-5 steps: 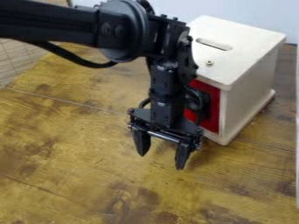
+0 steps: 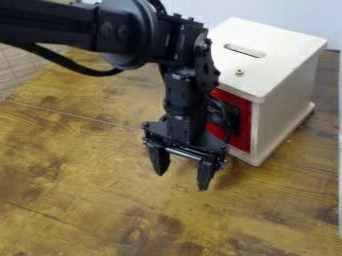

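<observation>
The black gripper (image 2: 181, 170) hangs low over the wooden table, its two fingers apart and pointing down, with nothing visible between them. It is in front of a cream wooden box (image 2: 283, 105) with a slot and small knob on top. The box's red front (image 2: 250, 140) is partly hidden behind the arm, and a black part shows against it.
The wooden tabletop (image 2: 80, 190) is clear on the left and in front. A beige tiled surface (image 2: 24, 70) lies at the far left, and a pale edge runs along the right.
The gripper has shifted slightly to the left over the last second. The box has not moved.
</observation>
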